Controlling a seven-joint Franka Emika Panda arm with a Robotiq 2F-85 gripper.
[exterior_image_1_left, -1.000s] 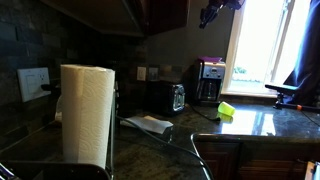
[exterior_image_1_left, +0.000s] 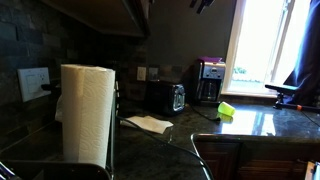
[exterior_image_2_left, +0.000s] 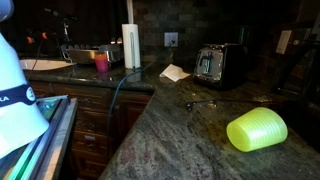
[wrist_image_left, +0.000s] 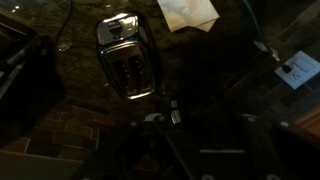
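High above the counter, at the top edge of exterior view 1, part of my gripper (exterior_image_1_left: 200, 5) shows as a small dark shape. The wrist view looks down on the black and chrome toaster (wrist_image_left: 128, 60), with white paper (wrist_image_left: 188, 12) on the counter near it. My fingers are dark and blurred along the bottom there, so their opening is unclear; nothing can be made out between them. A yellow-green cup (exterior_image_2_left: 257, 130) lies on its side on the counter, well apart from the toaster (exterior_image_2_left: 215, 65) and the paper (exterior_image_2_left: 175, 73).
A paper towel roll (exterior_image_1_left: 88, 115) stands upright in the foreground. Behind the toaster's right side is a coffee maker (exterior_image_1_left: 208, 82). A dark cable (exterior_image_2_left: 115, 95) crosses the counter edge, and a red cup (exterior_image_2_left: 101, 62) stands by the sink. Bare counter (exterior_image_2_left: 180, 140) lies left of the yellow-green cup.
In exterior view 1 my gripper has moved up and slightly left, partly out of frame. The white paper by the toaster lies in the same spot as a second ago.
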